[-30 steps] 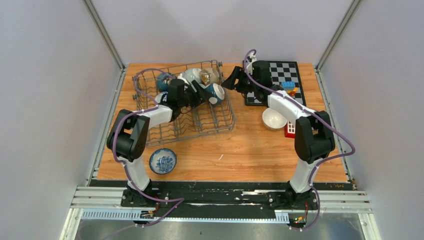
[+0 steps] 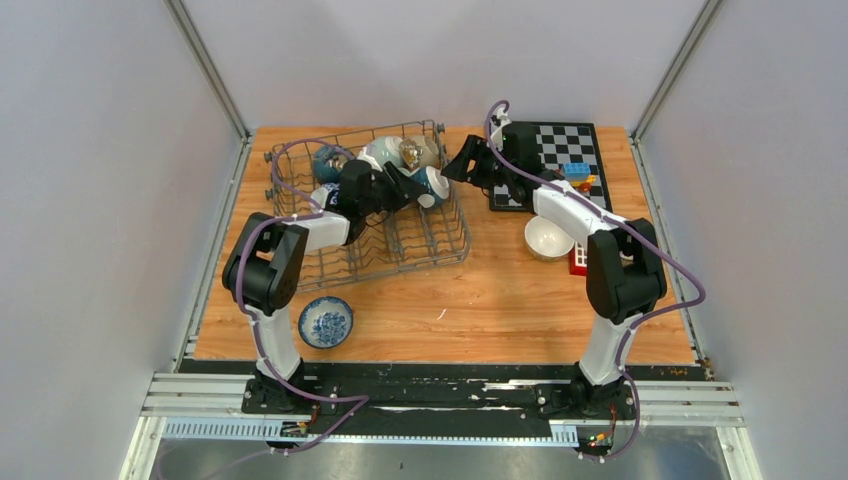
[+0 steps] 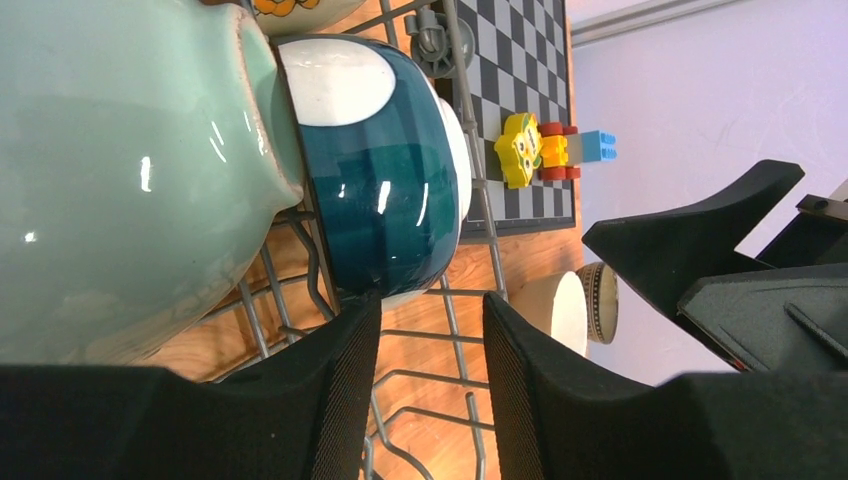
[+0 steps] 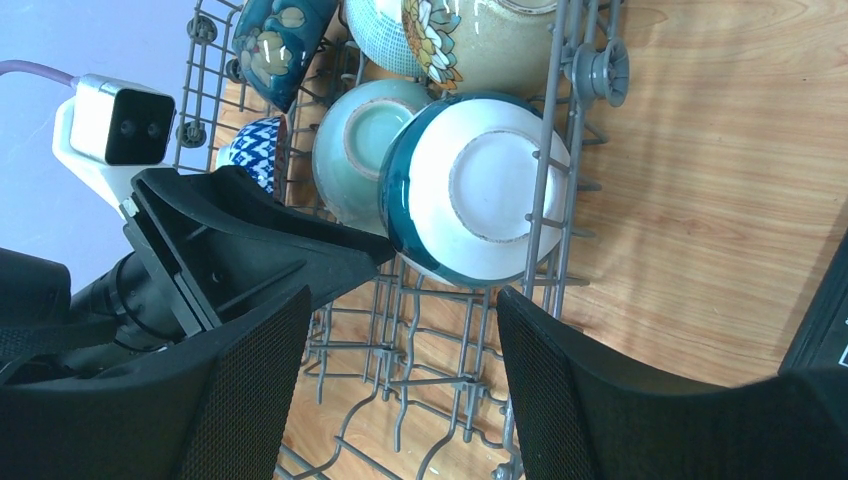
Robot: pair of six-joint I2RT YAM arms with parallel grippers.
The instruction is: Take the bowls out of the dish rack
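Note:
A teal and white bowl (image 4: 490, 190) leans on its side at the right edge of the wire dish rack (image 2: 405, 266). My left gripper (image 2: 408, 186) is over the rack, its fingertips close to this bowl; in the left wrist view its fingers (image 3: 335, 385) stand apart, with only rack wires and table showing in the gap. Whether they touch the bowl is hard to tell. A pale green bowl (image 3: 120, 180) stands beside the teal one. My right gripper (image 2: 455, 167) hangs open by the rack's right side, nothing between its fingers.
Further back in the rack are a flowered cream bowl (image 4: 490, 45), a dark blue bowl (image 4: 280, 45) and a blue-patterned bowl (image 4: 262, 150). On the table lie a blue-and-white dish (image 2: 326, 322), a white bowl (image 2: 548, 238) and a checkered board (image 2: 550, 140). The front middle is clear.
My left gripper has shifted slightly to the right toward the teal bowl, and its fingers have drawn closer together. The right arm has barely moved. The bowls look unmoved.

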